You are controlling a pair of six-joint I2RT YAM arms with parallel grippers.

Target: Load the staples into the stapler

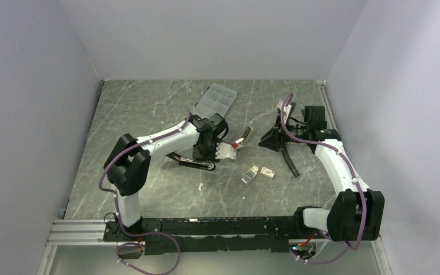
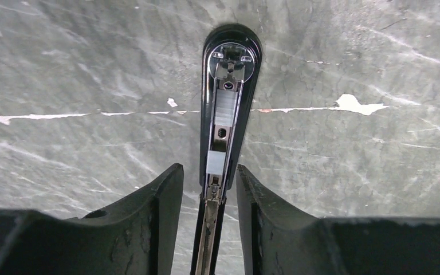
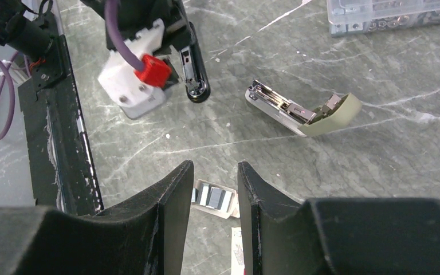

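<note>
A black stapler [image 2: 222, 130] lies opened out, its metal channel uncovered, in the left wrist view. Whitish blocks that look like staple strips [image 2: 215, 162] sit in that channel. My left gripper is part open above the stapler's hinge end, its fingers on either side and nothing clearly gripped. My right gripper hangs part open and empty over the table's right side. Beyond it lie a staple box [image 3: 213, 198] with grey strips in it and a smaller white box [image 3: 238, 249]. A second, olive-backed stapler [image 3: 301, 112] lies opened out.
A clear compartment box [image 1: 216, 101] stands at the back of the table, with small metal parts inside. Below the right gripper lies a dark curved strip [image 1: 290, 162]. The front middle of the table is bare.
</note>
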